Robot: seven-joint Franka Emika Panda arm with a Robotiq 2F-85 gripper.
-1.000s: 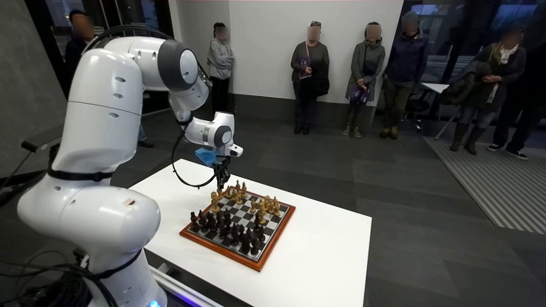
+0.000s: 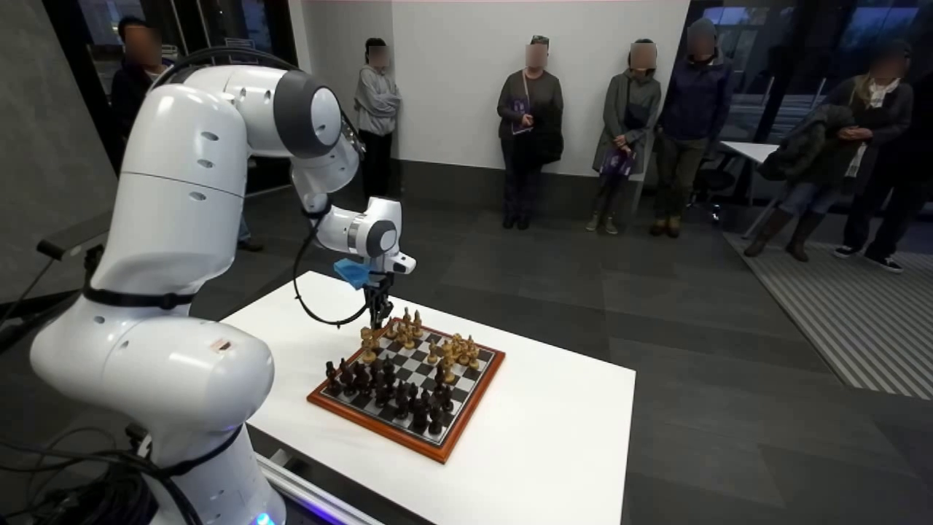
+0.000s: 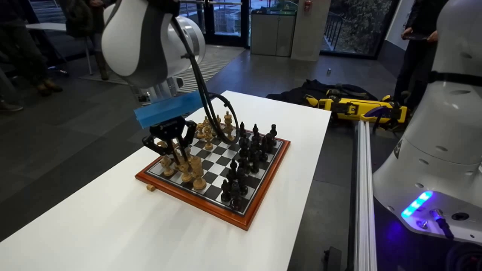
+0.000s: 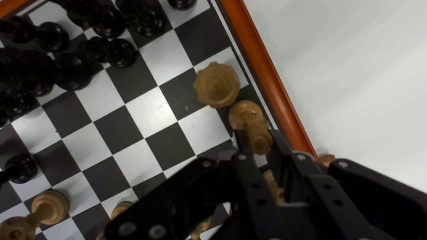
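A light wooden chess piece (image 4: 259, 140) has its top between the fingertips of my gripper, which is shut on it in the wrist view. Its round base sits on or just over a dark square by the border; contact with the board is hard to judge. Next to it stands a larger light piece with a scalloped top (image 4: 216, 85). Exterior view 2 has the gripper (image 3: 180, 159) pointing down over the near-left corner of the chessboard (image 3: 246, 220). From exterior view 1, the gripper (image 2: 377, 324) is at the board's far-left edge.
Black pieces (image 3: 235, 196) crowd the opposite side of the board. More light pieces (image 3: 208, 137) stand close by. A small wooden piece (image 3: 150, 187) lies on the white table (image 3: 113, 221) outside the red-brown border. Onlookers keep to the walls, off the table.
My arm and gripper have come down slightly toward the board. The chess pieces look unmoved in exterior view 1. A person at the far right has shifted.
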